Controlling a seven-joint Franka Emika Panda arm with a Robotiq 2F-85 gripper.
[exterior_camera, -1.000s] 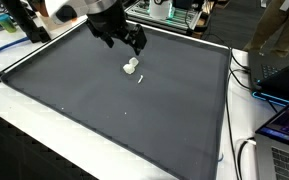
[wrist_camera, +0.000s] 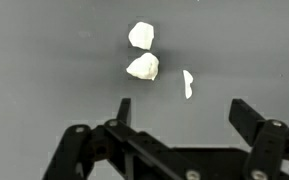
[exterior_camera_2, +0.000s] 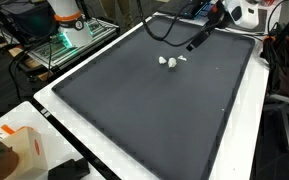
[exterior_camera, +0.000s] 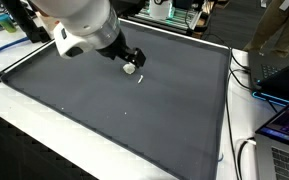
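Observation:
Two small roundish white pieces lie close together on the grey board: the farther piece (wrist_camera: pixel 141 36) and the nearer piece (wrist_camera: pixel 143 67) in the wrist view. Off to their right is a thin white sliver (wrist_camera: pixel 188 84). My gripper is open above the board, its fingers (wrist_camera: pixel 112 130) wide apart with only bare surface between them. All the white bits lie ahead of the fingertips in that view. Exterior view 1 has the gripper (exterior_camera: pixel 125 54) just behind the nearer piece, and the other roundish piece is hidden there.
The grey board (exterior_camera: pixel 149 115) is otherwise bare, with wide free room toward its front. A laptop (exterior_camera: pixel 276 80) and cables border its right side. In exterior view 2 an orange-and-white arm (exterior_camera_2: pixel 72 25) stands beyond the board's left edge.
In exterior view 1 my gripper has come down and slightly toward the camera, the arm's white body now filling more of the view. It now covers one roundish piece; the pieces have not visibly moved.

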